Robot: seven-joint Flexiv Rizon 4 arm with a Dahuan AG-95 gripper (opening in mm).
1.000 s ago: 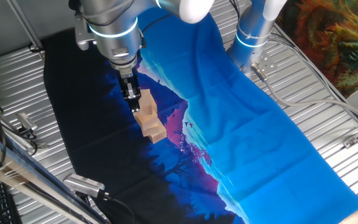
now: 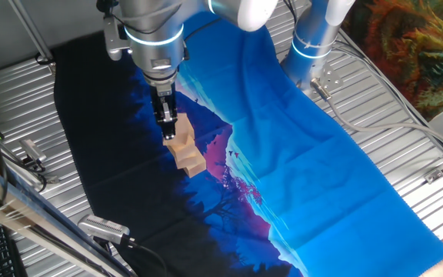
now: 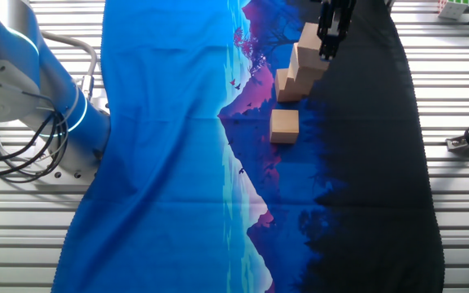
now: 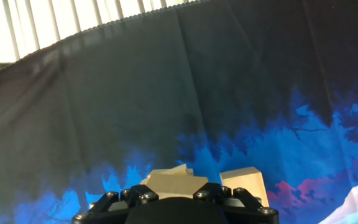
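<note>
Several plain wooden blocks lie close together on the printed cloth. In exterior view 2, a stack of blocks (image 3: 308, 57) stands near the top, its upper block offset from the lower ones. A separate block (image 3: 283, 126) sits just in front of it. My gripper (image 2: 168, 135) points down at the stack, its tips close against the upper block. In the wrist view, a block's pale top (image 4: 176, 184) shows just beyond the fingertips of the gripper, and another block (image 4: 246, 180) is to the right. Whether the fingers clasp the block is unclear.
The blue and black cloth (image 2: 298, 154) has folds and wide bare areas around the blocks. A small device (image 2: 103, 229) with a cable stands at the cloth's dark edge. The robot's base (image 2: 310, 61) is at the far side.
The arm and gripper have shifted a little to the right in exterior view 1, still close to the stack. The separate block stays in place.
</note>
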